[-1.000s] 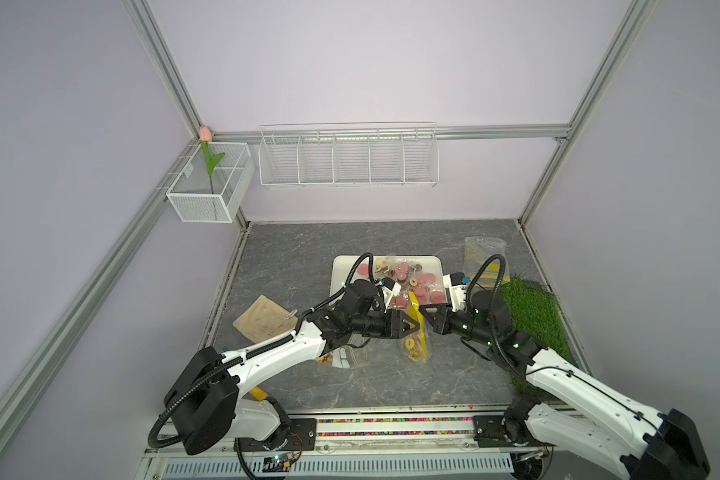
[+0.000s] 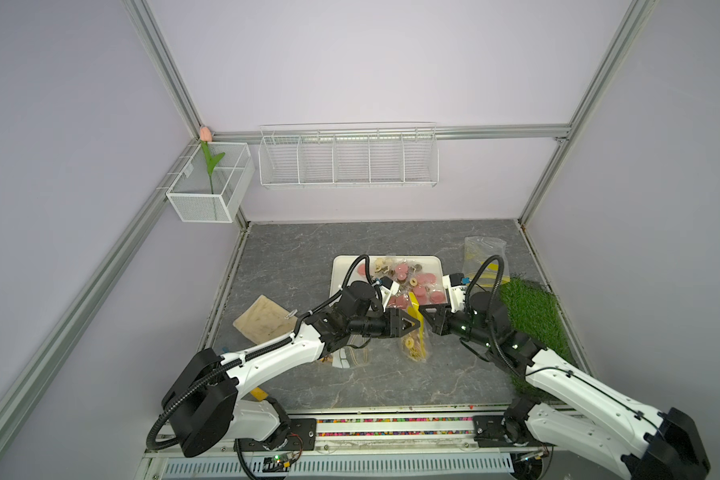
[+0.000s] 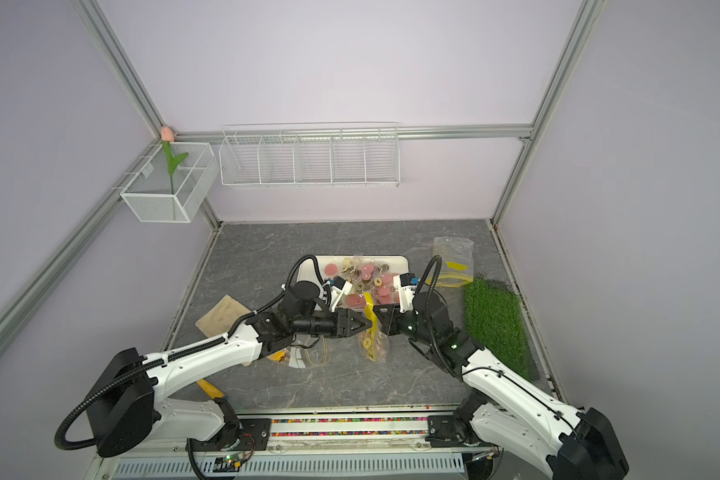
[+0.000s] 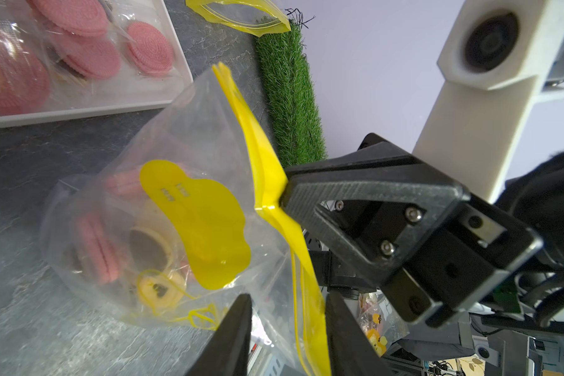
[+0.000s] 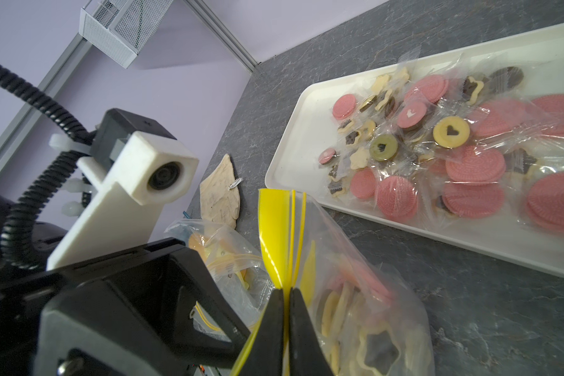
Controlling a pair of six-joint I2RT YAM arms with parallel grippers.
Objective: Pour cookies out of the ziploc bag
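A clear ziploc bag [image 4: 122, 206] with a yellow top edge hangs between my two arms, cookies gathered at its bottom. In the right wrist view my right gripper is shut on that yellow edge, the thin strip running between its fingers. My left gripper stands open around the bag's yellow edge at the other end, its fingers apart on either side. Behind the bag lies a white tray [image 5: 300, 150] holding pink and patterned cookies [image 5: 451, 131], many in clear wrappers. From above, the grippers hide part of the bag's top.
Another clear bag [image 5: 216, 241] with yellow contents lies left of the held one. An empty-looking bag [image 2: 480, 249] rests at the back right, near a green grass mat [image 2: 542, 324]. A beige flat piece [image 2: 264, 320] lies left. The table's front middle is clear.
My left arm has shifted very slightly at its elbow over the last second. The right arm looks still, and the bag hangs in nearly the same place.
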